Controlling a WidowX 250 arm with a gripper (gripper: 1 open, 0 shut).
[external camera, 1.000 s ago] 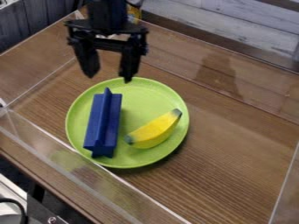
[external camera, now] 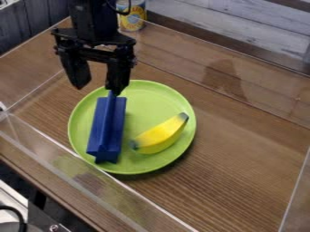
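Observation:
The black gripper (external camera: 97, 63) stands open at the upper left, its fingers pointing down just above and behind a green plate (external camera: 136, 163). On the plate lie a long dark blue block (external camera: 107, 132), on the left, and a yellow banana (external camera: 161, 133), on the right. Nothing shows between the fingers.
The wooden tabletop (external camera: 237, 163) is bare to the right of the plate. A can (external camera: 134, 13) stands at the back behind the arm. A dark gap runs along the table's lower left edge.
The gripper has moved slightly left. The plate, block and banana have stayed in place.

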